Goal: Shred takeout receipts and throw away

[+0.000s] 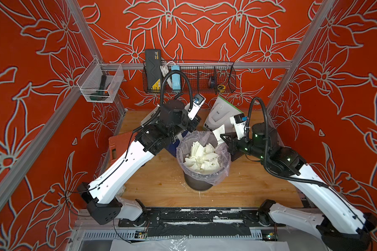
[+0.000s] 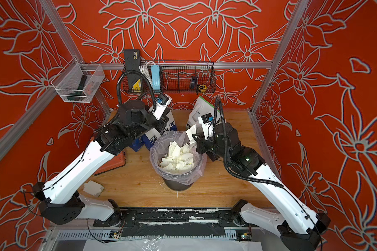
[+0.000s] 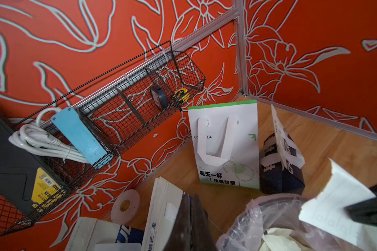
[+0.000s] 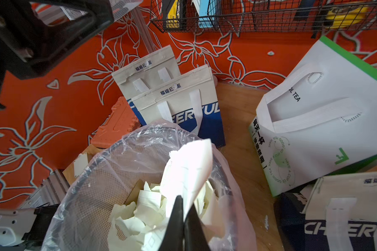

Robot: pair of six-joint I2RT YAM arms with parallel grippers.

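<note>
My right gripper is shut on a white receipt piece [image 4: 194, 163], which sticks up from its fingertips over the bin. In the left wrist view the same receipt piece [image 3: 339, 205] shows a torn edge, with a dark finger [image 3: 370, 207] of the right gripper on it. My left gripper is shut, nothing showing between its fingers; it is left of the bin's far rim, apart from the paper. The bin [image 1: 196, 182] has a clear plastic liner [image 1: 183, 161]. Torn paper scraps [image 1: 203, 156] are heaped inside it.
Blue-and-white takeout bags [image 4: 180, 104] stand behind the bin to the left. A white tea bag [image 3: 226, 142] and a dark bag [image 3: 280, 167] stand to its right. The wire basket [image 1: 201, 77] hangs at the back. Bare table [image 1: 243, 184] lies in front.
</note>
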